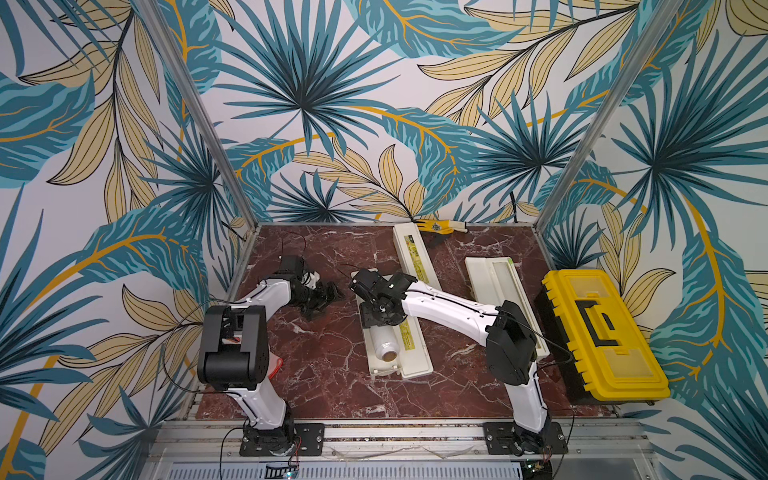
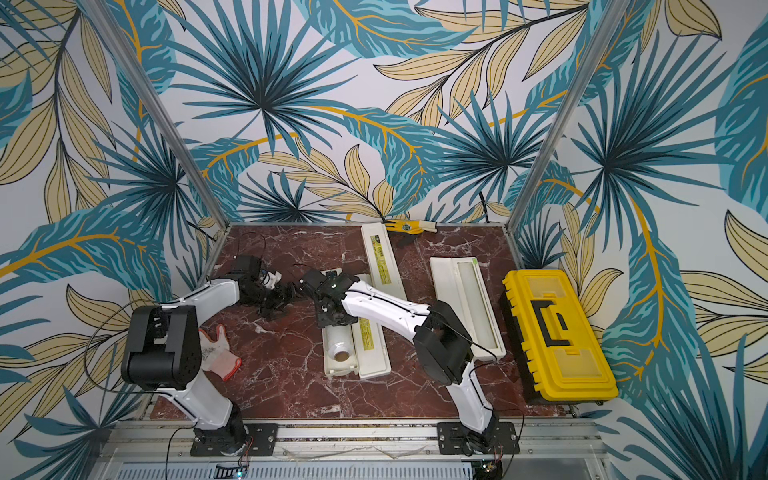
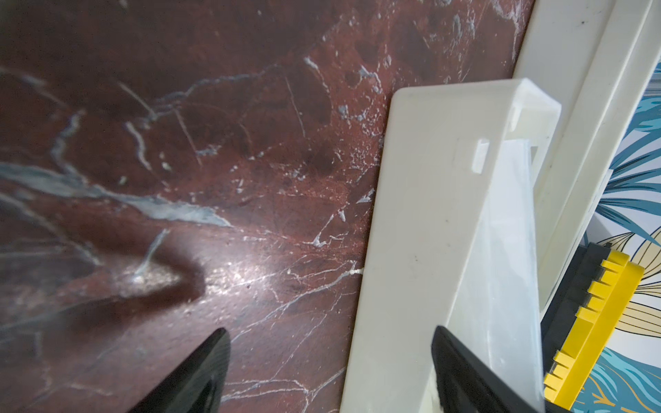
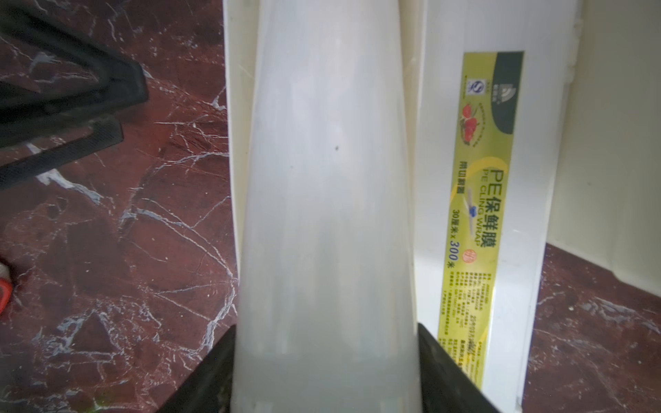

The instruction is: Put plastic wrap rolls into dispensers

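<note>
A white wrap roll (image 1: 385,344) lies along the open cream dispenser (image 1: 416,360) at front centre, whose lid carries a yellow label. My right gripper is over that roll, its fingers on either side of the roll at the bottom of the right wrist view; whether they touch it is unclear. My left gripper is apart from the roll at the left of centre, open over bare tabletop beside a cream dispenser end (image 3: 427,179) in its wrist view, nothing between its fingers.
A second dispenser (image 1: 416,248) lies behind, a third (image 1: 488,280) at right. A yellow toolbox (image 1: 608,344) fills the right edge. A yellow tool (image 1: 440,226) is at the back, a glove (image 2: 220,352) at left. Bare table shows at front left.
</note>
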